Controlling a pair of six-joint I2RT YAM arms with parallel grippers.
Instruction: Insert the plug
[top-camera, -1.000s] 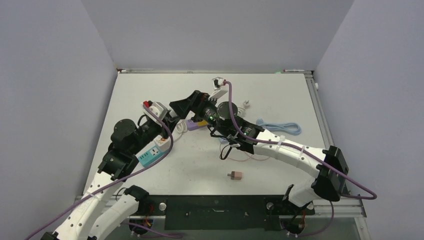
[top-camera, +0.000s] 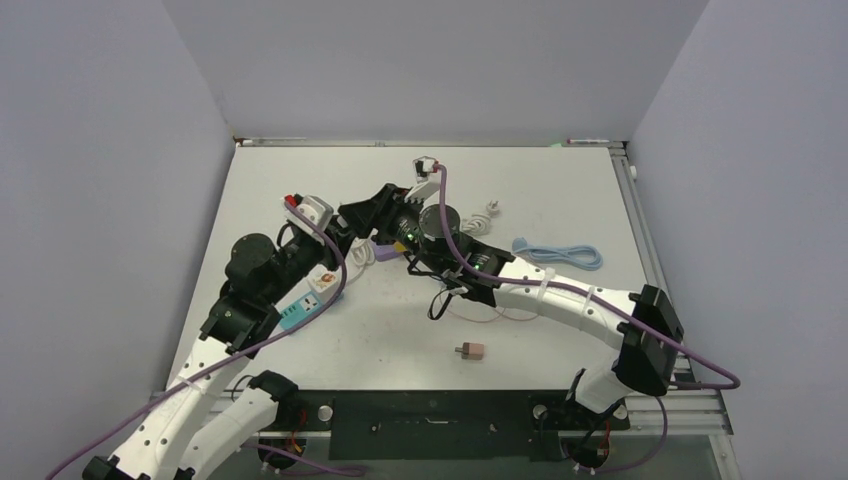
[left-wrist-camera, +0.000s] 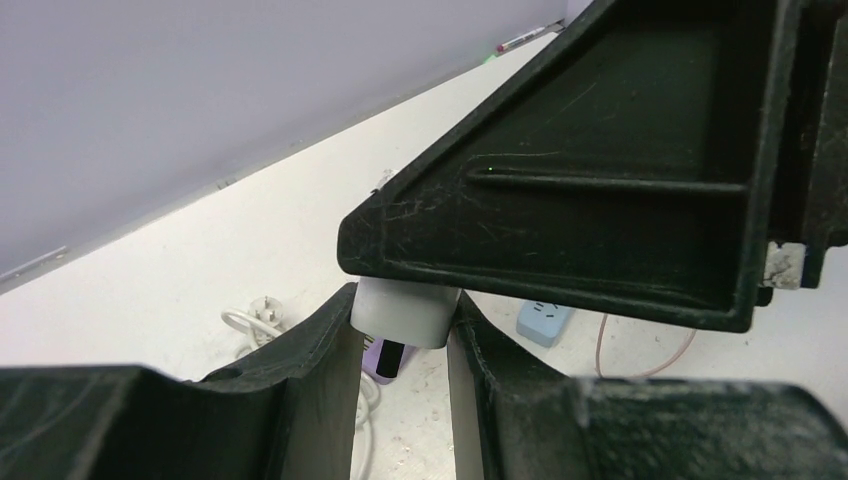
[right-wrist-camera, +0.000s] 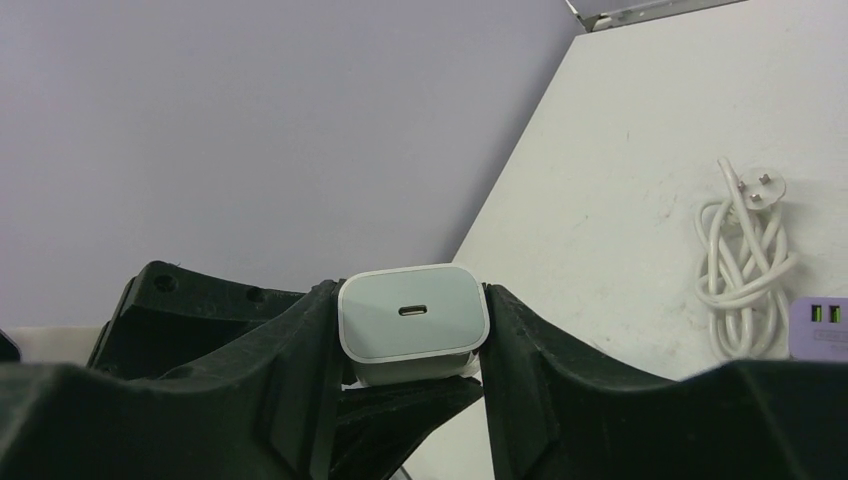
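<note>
A white charger plug (right-wrist-camera: 412, 305) with a small port sits between the fingertips of both grippers, which meet above the table. In the left wrist view my left gripper is shut on its white body, with the black right gripper just over it. In the right wrist view my right gripper is shut on the same plug, the left gripper behind and below. Below lie a purple power strip (right-wrist-camera: 818, 330), partly hidden, and a blue-and-white strip (top-camera: 300, 310); a pale blue socket block (left-wrist-camera: 542, 322) also shows.
White coiled cable (right-wrist-camera: 740, 270), blue coiled cable (top-camera: 560, 254) and a pink adapter (top-camera: 469, 350) lie on the white table (top-camera: 390, 340). Grey walls bound the sides and back. The front middle of the table is mostly clear.
The right arm has shifted slightly left, bringing its gripper closer in to the plug at the left gripper; the left arm has risen or shifted very slightly.
</note>
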